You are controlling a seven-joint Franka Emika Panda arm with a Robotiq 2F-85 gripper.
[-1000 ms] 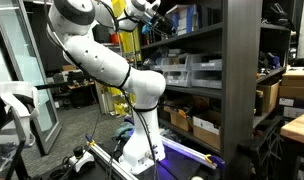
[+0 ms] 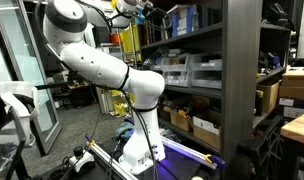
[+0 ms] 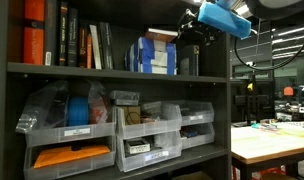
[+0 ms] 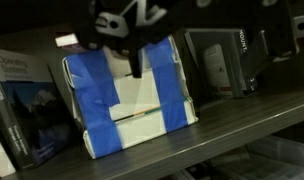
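Observation:
A white box with blue stripes [image 4: 132, 105] stands upright on the shelf in the wrist view, its top partly hidden by my gripper. In exterior view 2, the same box [image 3: 157, 56] is on the upper shelf, left of my gripper [image 3: 198, 33]. My gripper is open, with nothing visible held. Its dark parts are blurred along the top of the wrist view, close in front of the box; contact cannot be made out. Exterior view 1 has the gripper high by the shelf, small and partly lost against the dark background.
Books [image 3: 54, 36] line the upper shelf's left side; a dark book [image 4: 32, 105] stands left of the box, and a dark package marked "MOUNT [image 4: 222, 62]" right of it. Clear bins [image 3: 150, 121] fill the lower shelf. A bare strip of shelf board [image 4: 177, 143] runs before the box.
In exterior view 1, the arm's upper bend has come down a little, and the wrist end has shifted slightly up and left. The shelf contents look the same.

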